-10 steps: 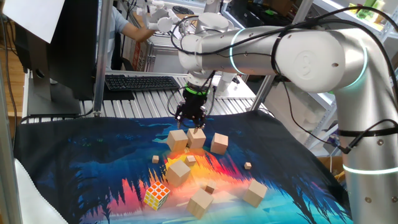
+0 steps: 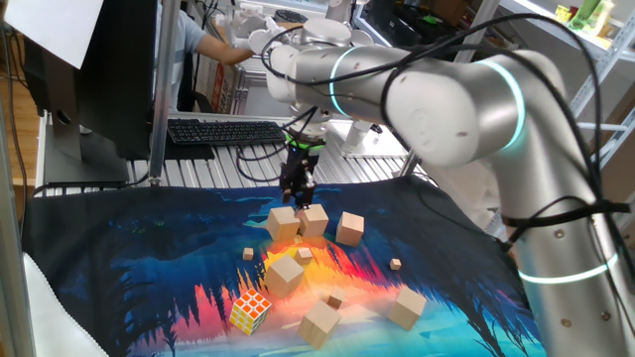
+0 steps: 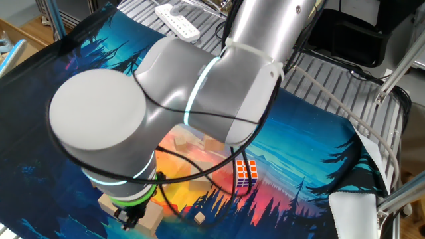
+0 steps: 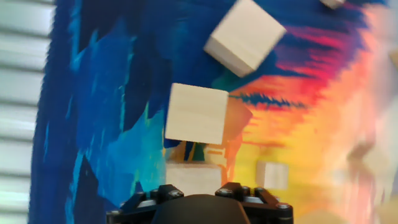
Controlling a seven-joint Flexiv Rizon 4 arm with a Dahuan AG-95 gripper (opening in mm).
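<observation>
My gripper [image 2: 297,198] hangs just behind the back row of wooden blocks, pointing down. In the wrist view its fingers stand apart at the bottom edge, so the gripper looks open, with no block held between them. A large pale block [image 4: 194,179] shows just ahead of the fingers, partly cut off by the gripper. Beyond it sit a second large block [image 4: 197,113] and a third, turned block [image 4: 245,36]. A small block [image 4: 272,175] lies to the right. The gripper [image 3: 129,218] covers part of a block [image 3: 151,218] in exterior view 2.
Nearer the front are large blocks [image 2: 285,276], with several small cubes scattered between. A Rubik's cube [image 2: 250,311] sits at front left. Behind the cloth lies a keyboard [image 2: 226,132]. Both side areas of the cloth are mostly clear.
The arm has swung leftward in exterior view 1, its elbow shifting left, and the gripper has drifted slightly left and turned. The blocks and the Rubik's cube have stayed in place.
</observation>
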